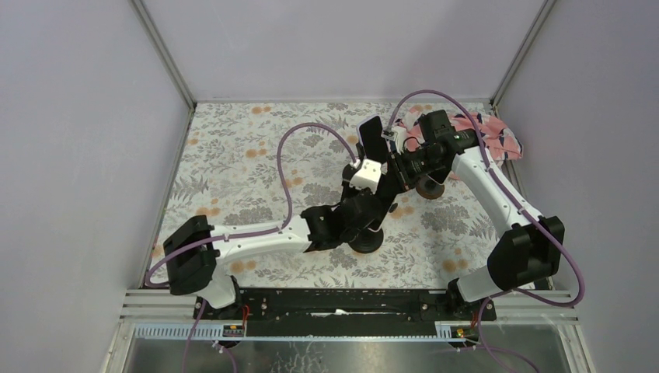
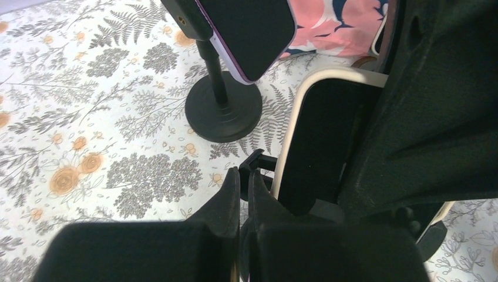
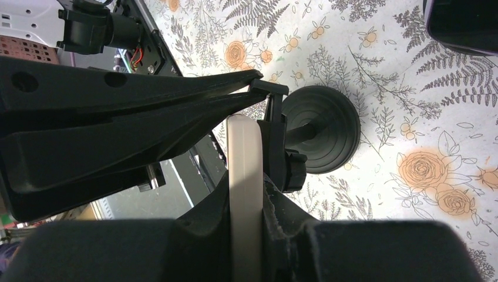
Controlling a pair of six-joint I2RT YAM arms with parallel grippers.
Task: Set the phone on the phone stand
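Note:
A phone with a cream rim [image 2: 329, 135] leans at the black stand [image 3: 323, 129] near the table's front middle. My right gripper is shut on the phone's edge; in the left wrist view its dark body covers part of the screen. My left gripper is shut at a black part of the stand beside the phone's left edge; exactly what lies between its fingertips is hard to see. In the top view both grippers [image 1: 392, 171] crowd over the stand, hiding much of it.
A second phone on a stand [image 1: 373, 136] stands behind, with another round base [image 1: 431, 189] to the right. A pink patterned cloth [image 1: 497, 136] lies at the back right. The table's left half is clear.

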